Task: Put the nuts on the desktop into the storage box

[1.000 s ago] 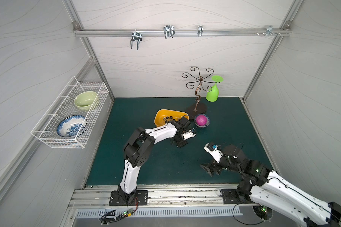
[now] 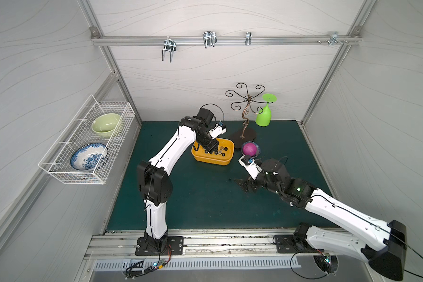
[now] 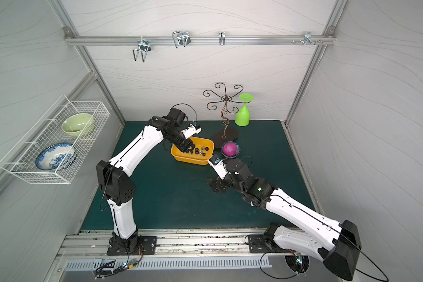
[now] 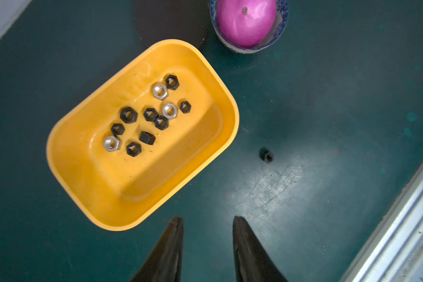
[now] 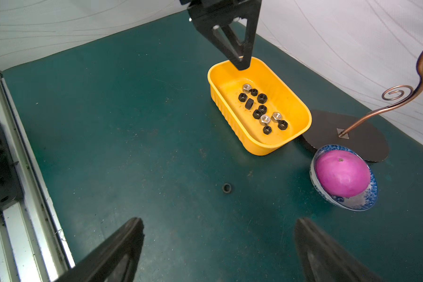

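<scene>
A yellow storage box (image 4: 142,188) holds several black and silver nuts (image 5: 262,97). A single dark nut (image 4: 266,155) lies outside on the green desktop, to the box's right in the left wrist view and nearer my right arm. My left gripper is raised over the box area, part open, its fingers apart with nothing between them. My right gripper hangs lower over the desktop, short of the lone nut, open and empty.
A blue patterned bowl with a pink object (image 5: 342,174) sits beside the box, next to a metal stand (image 5: 371,141). A green vase (image 2: 263,115) stands at the back. A wire basket with two bowls hangs at left. The front desktop is clear.
My left arm has risen and moved back over the box from the desktop in front of it. My right arm has moved up, back and leftward toward the middle.
</scene>
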